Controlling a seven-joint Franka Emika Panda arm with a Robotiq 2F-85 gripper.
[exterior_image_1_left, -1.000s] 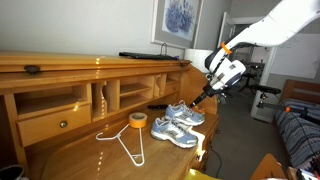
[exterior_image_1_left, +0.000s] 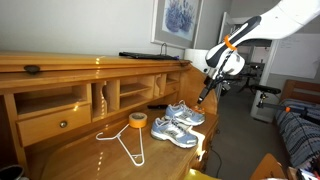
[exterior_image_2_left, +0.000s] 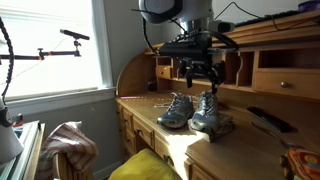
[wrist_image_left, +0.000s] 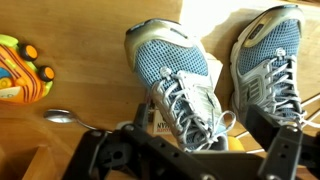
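Two blue-grey running shoes with pale laces rest side by side on the wooden desk. From exterior view 1, the nearer shoe (exterior_image_1_left: 173, 133) sits in front of the farther shoe (exterior_image_1_left: 186, 114). My gripper (exterior_image_2_left: 203, 82) hangs above the pair in exterior view 2, clear of both shoes (exterior_image_2_left: 178, 111). In the wrist view my gripper is open, its fingers spread wide over one shoe (wrist_image_left: 165, 58); nothing is held. The other shoe (wrist_image_left: 264, 58) lies off to the right. Part of the lower end of the middle shoe is hidden by the gripper.
A metal spoon (wrist_image_left: 62, 116) and a colourful toy (wrist_image_left: 20, 72) lie left in the wrist view. An orange tape roll (exterior_image_1_left: 137, 120) and a white hanger (exterior_image_1_left: 130, 147) share the desk. Shelved cubbies (exterior_image_1_left: 131, 91) line its back; a yellow cushion (exterior_image_2_left: 145, 165) is in front.
The arm and its gripper have risen somewhat over the far end of the desk. Both shoes stay where they were.
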